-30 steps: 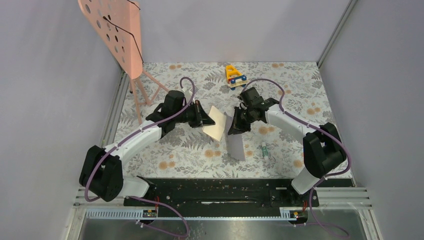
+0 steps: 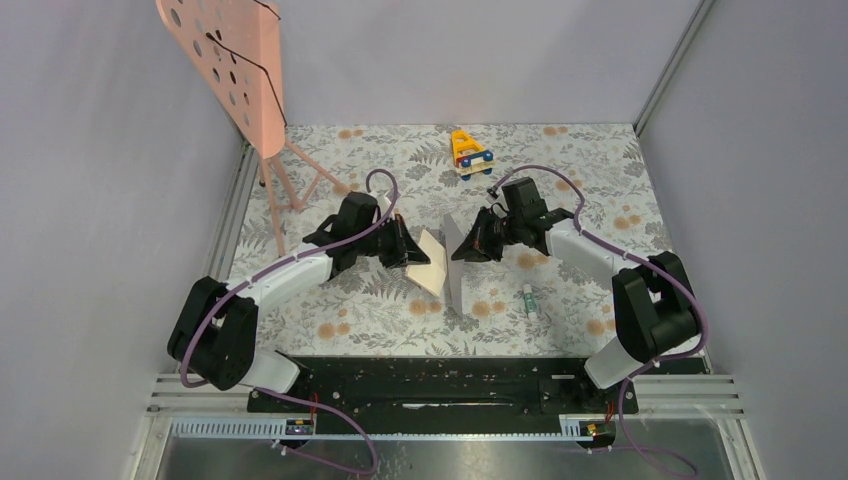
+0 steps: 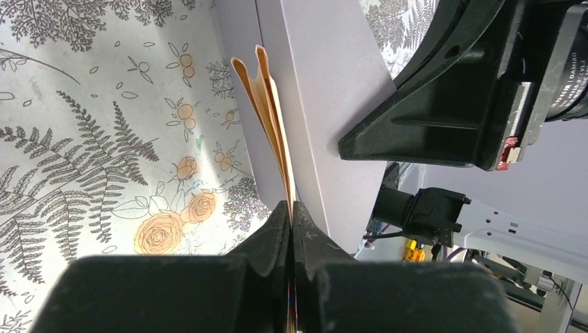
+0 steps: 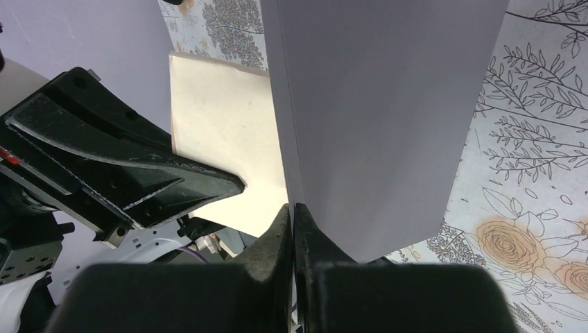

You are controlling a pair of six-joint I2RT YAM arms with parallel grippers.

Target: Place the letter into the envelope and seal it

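A cream folded letter (image 2: 429, 272) is pinched by my left gripper (image 2: 428, 262), which is shut on its edge. In the left wrist view the folded letter (image 3: 267, 104) stands edge-on, rising from between the fingers. My right gripper (image 2: 453, 259) is shut on the thin edge of the grey-lilac envelope (image 2: 455, 290), held upright just right of the letter. Seen from the right wrist, the envelope (image 4: 381, 125) fills the middle, with the letter (image 4: 222, 139) on its left side. Whether any part of the letter is inside the envelope I cannot tell.
A green-and-white glue tube (image 2: 529, 301) lies on the table right of the envelope. At the back is a yellow and blue toy (image 2: 470, 156). A pink pegboard easel (image 2: 240, 80) stands back left. The front left of the patterned tabletop (image 2: 290, 320) is bare.
Over the last second the envelope has turned more edge-on to the top camera. My left gripper has shifted slightly toward the table's front with the letter, and the right has come a little left.
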